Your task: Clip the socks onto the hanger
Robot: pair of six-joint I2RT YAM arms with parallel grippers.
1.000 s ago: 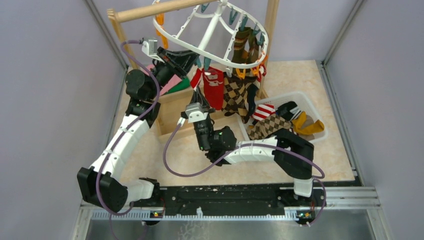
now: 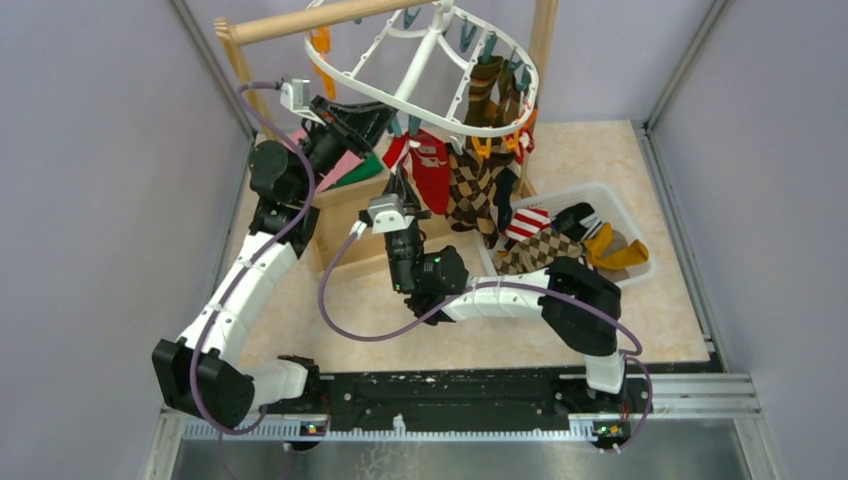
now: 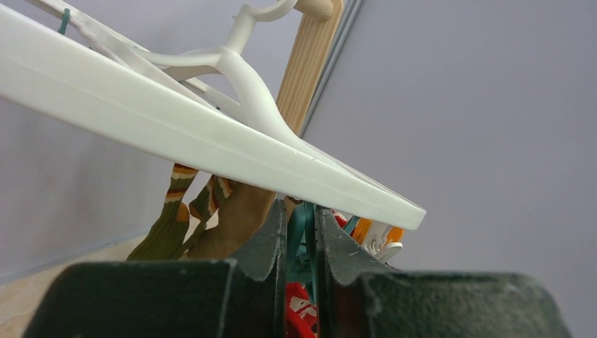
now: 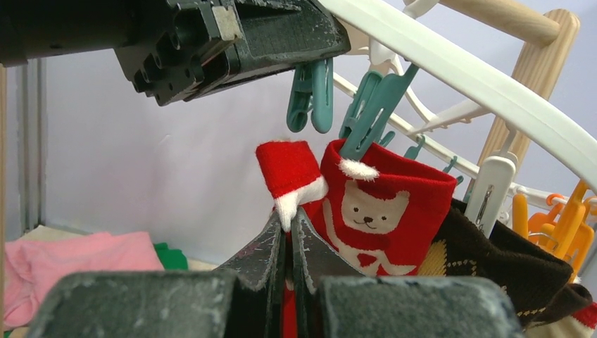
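My left gripper is at the white hanger's rim point(image 2: 400, 104), shut on a teal clip point(image 3: 297, 236). In the right wrist view that clip point(image 4: 310, 95) hangs below the left fingers, its lower ends above the sock edge and apart from it. Below, my right gripper is shut on the white-trimmed edge of a red sock point(image 4: 287, 167), and the cloth stands up above the fingertips. Another teal clip point(image 4: 380, 105) grips the red bear-patterned cloth point(image 4: 380, 211) beside it. Whether both red parts are one sock is hard to tell.
Brown argyle socks point(image 2: 468, 190) hang on the hanger to the right, near orange clips point(image 2: 482, 147). A white basket point(image 2: 640, 262) with several socks stands at the right. Pink cloth point(image 4: 84, 271) lies at the left behind. A wooden post point(image 2: 541, 45) supports the hanger.
The right gripper has moved slightly up towards the hanger, carrying the red sock edge nearer the held clip. The left arm has stayed almost still.
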